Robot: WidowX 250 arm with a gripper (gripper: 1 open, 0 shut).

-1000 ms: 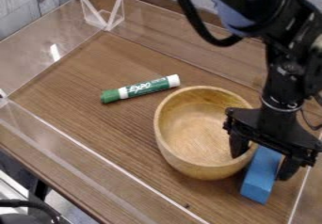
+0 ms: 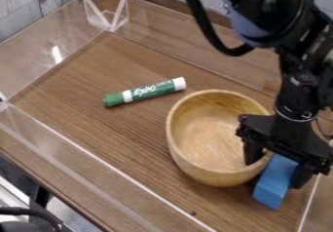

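A tan wooden bowl (image 2: pixel 205 134) sits right of centre on the wooden surface (image 2: pixel 92 138). My black gripper (image 2: pixel 274 156) is low at the bowl's right side, over a blue block (image 2: pixel 274 185) that lies beside the bowl. The gripper's fingers cover the upper part of the block; whether they are shut on it I cannot tell. A green and white Expo marker (image 2: pixel 143 92) lies apart at the upper left.
Clear plastic walls edge the surface at left and front. The left half of the surface is free apart from the marker. Cables show at the lower left corner, outside the walls.
The bowl has shifted slightly to the right over the last second. My gripper has moved very little.
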